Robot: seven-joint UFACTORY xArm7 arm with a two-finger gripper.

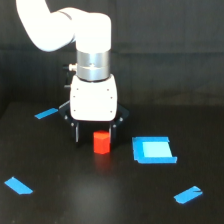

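A small red block (102, 143) stands on the black table, just below the hand of the white arm. My gripper (96, 137) is open, its dark fingers spread wide. One finger (77, 133) is to the left of the block and the other to the right, with a larger gap on the left. The hand is just above the block's upper edge. Whether the fingertips are level with the block or nearer or farther than it cannot be told from this view.
Right of the block lies a pale square (156, 149) framed with blue tape. Blue tape strips mark the table at front left (18, 186), front right (188, 195) and back left (46, 113). The table's front is clear.
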